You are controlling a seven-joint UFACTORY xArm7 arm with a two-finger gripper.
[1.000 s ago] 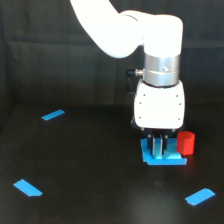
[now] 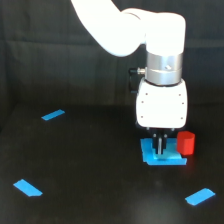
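Observation:
A bright blue object [image 2: 174, 155] sits on the dark table right of the middle, with a wide flat lower edge. My gripper [image 2: 158, 150] points straight down over it, its dark fingertips in front of the blue surface. The gap between the fingers is too small and dark to judge, so whether they grip anything cannot be told. Close against the blue object's right side is a red block [image 2: 186, 144], partly overlapped in view. The white arm hides what lies behind.
Blue strips lie flat on the table: one far left [image 2: 53, 115], one near left [image 2: 28, 188], one near right [image 2: 200, 197]. The table's left and front areas are otherwise bare. A dark backdrop stands behind.
My gripper has shifted very slightly to the right, and its dark fingers look a little closer together. The blue object and red block have stayed nearly in place.

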